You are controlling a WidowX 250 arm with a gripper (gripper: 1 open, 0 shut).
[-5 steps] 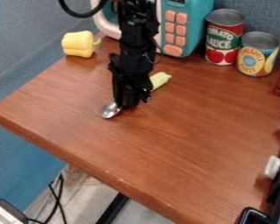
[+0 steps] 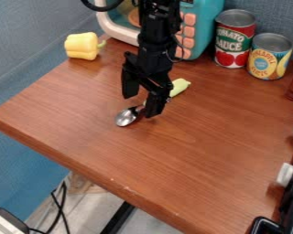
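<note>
My black gripper point(image 2: 144, 99) hangs low over the middle-rear of the wooden table point(image 2: 124, 164). A silver spoon point(image 2: 127, 117) lies under it, its bowl to the lower left and the rest mostly hidden by the gripper. A pale yellow-green object point(image 2: 179, 87) lies just behind the gripper to the right. The fingers are spread apart, not shut on the spoon.
A toy microwave point(image 2: 197, 32), a tomato can point(image 2: 233, 41) and a yellow-labelled can point(image 2: 270, 58) stand at the back. A yellow toy bell pepper point(image 2: 81, 46) is at the back left, a black appliance at the right edge. The front of the table is clear.
The gripper has shifted slightly over the last second, and the spoon's bowl has moved a little to the right and down from where it was.
</note>
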